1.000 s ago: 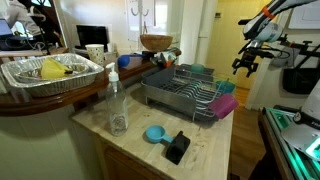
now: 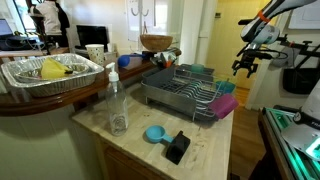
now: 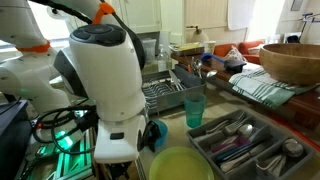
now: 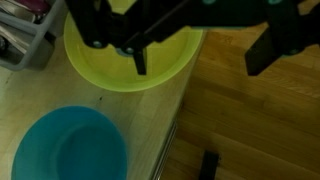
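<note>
My gripper is open, its two dark fingers wide apart in the wrist view with nothing held between them. Below the left finger lies a yellow dish (image 4: 150, 72), partly covered by the gripper. A blue bowl (image 4: 70, 145) sits on the counter at the lower left, apart from the fingers. In exterior view 2 the white gripper body hangs at the counter's edge, beside the yellow dish (image 3: 180, 165) and in front of the blue bowl (image 3: 152, 133). Far right in exterior view 1, the gripper (image 2: 245, 69) shows small beyond the rack.
A grey cutlery tray (image 3: 245, 145) and a teal cup (image 3: 195, 110) stand near the yellow dish. The dish rack (image 2: 180, 95) occupies the counter's middle. A clear bottle (image 2: 117, 108), blue scoop (image 2: 155, 133) and black object (image 2: 177, 148) are nearer. Beyond the counter edge is open floor.
</note>
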